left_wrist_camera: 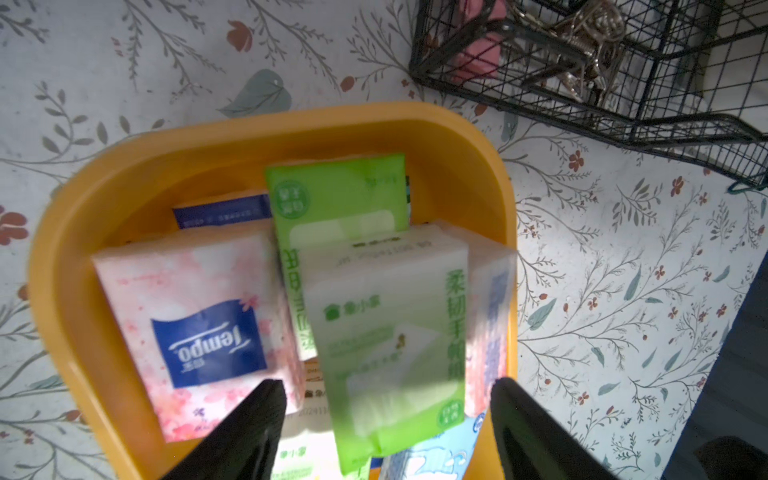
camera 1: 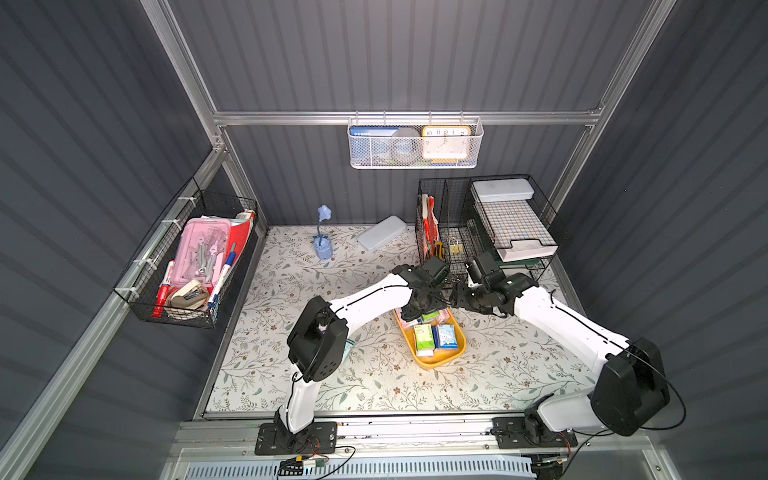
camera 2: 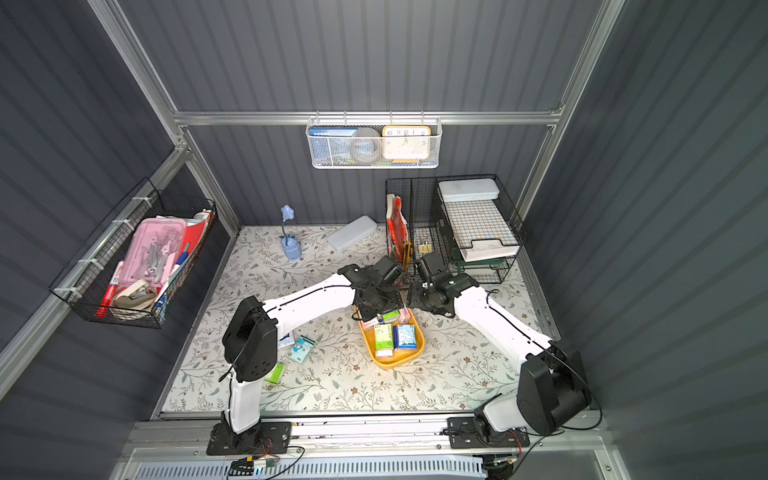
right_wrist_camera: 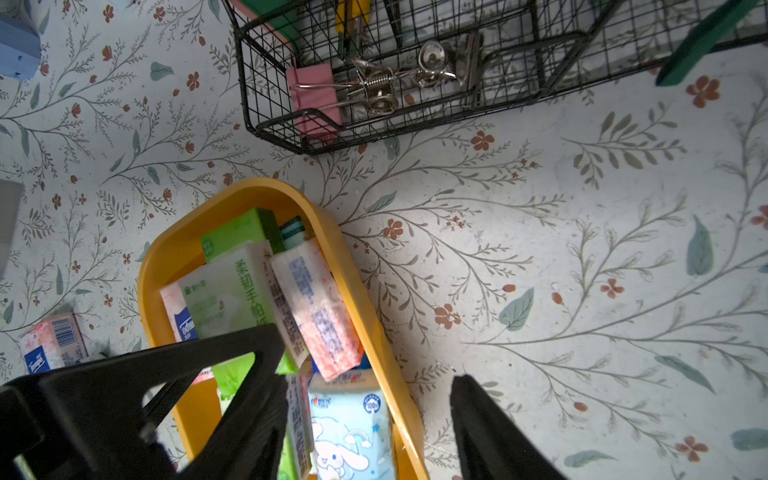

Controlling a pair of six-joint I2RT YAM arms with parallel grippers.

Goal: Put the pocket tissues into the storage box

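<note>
The yellow-orange storage box holds several pocket tissue packets. A green-and-white packet rests tilted over others inside it, a pink Tempo packet to its left. My left gripper is over the box, its fingers apart on either side of the green-and-white packet's lower end, no grip showing. At the box's right edge hovers my right gripper, open and empty. Left of the box, partly behind the left arm, a blue packet, a green one and a white-and-blue one lie on the table.
A black wire organizer stands close behind the box. A blue flower pot and a grey case are at the back left. Both gripper heads are close together above the box. The table's front right is clear.
</note>
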